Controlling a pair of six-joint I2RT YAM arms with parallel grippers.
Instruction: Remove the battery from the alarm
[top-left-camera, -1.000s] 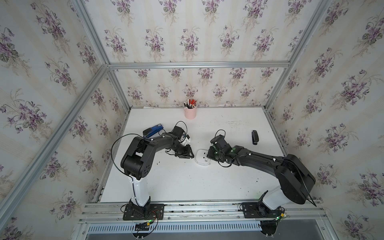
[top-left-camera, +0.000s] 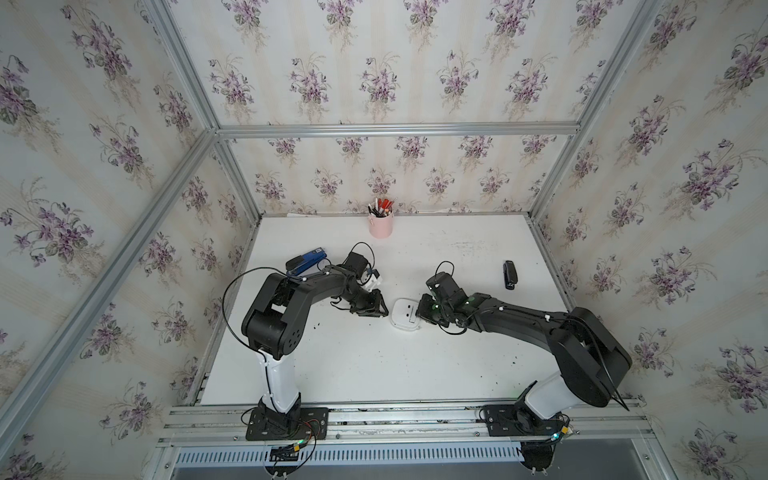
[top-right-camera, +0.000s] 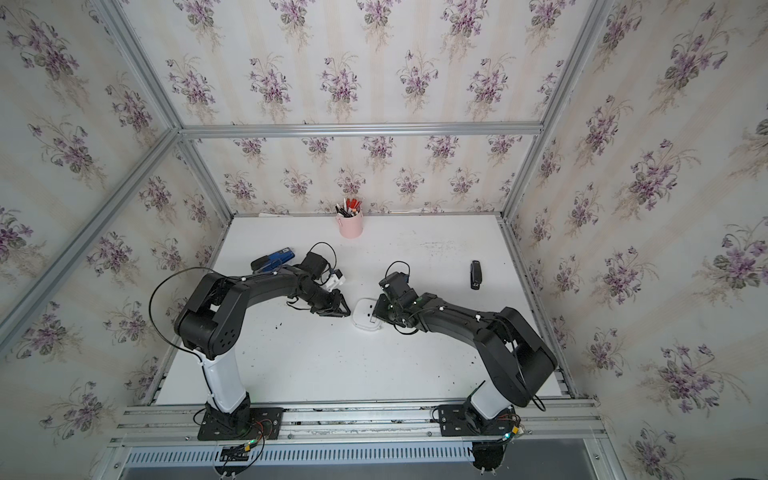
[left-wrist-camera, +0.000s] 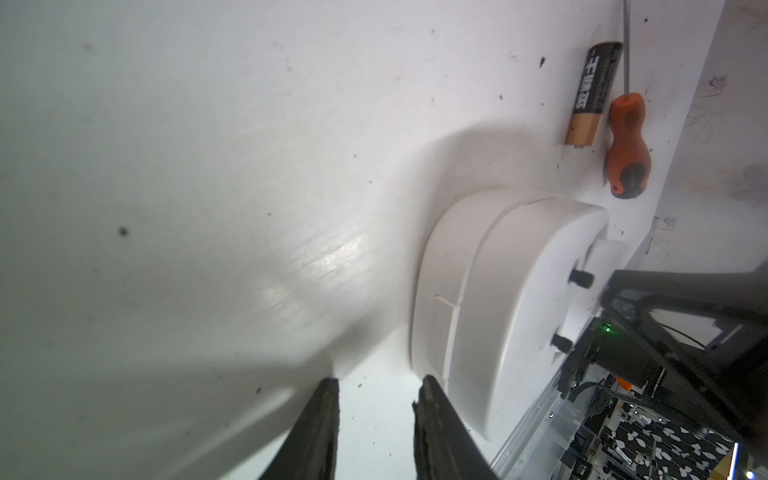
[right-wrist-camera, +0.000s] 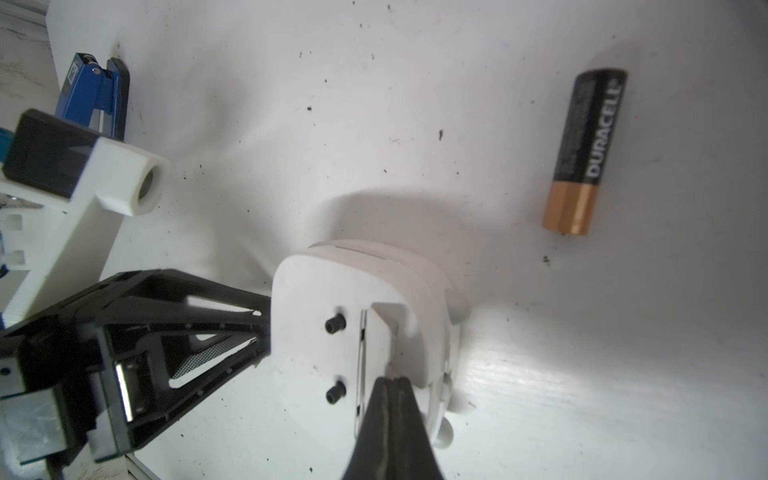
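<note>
The white rounded alarm lies on the table between my two grippers, with two black pegs on its upper face. In the right wrist view a white flap sits at its open recess. My right gripper is shut, its tips at that flap; nothing shows between them. My left gripper stands partly open at the alarm's left side, with only bare table seen between its fingers. A black and copper battery lies loose on the table, apart from the alarm. The recess's inside is partly hidden.
An orange screwdriver lies close to the battery. A blue stapler is at the left, a black object at the right, and a pink pen cup at the back. The table's front is clear.
The right gripper has shifted slightly to the right over the alarm. The left arm and the alarm look unmoved.
</note>
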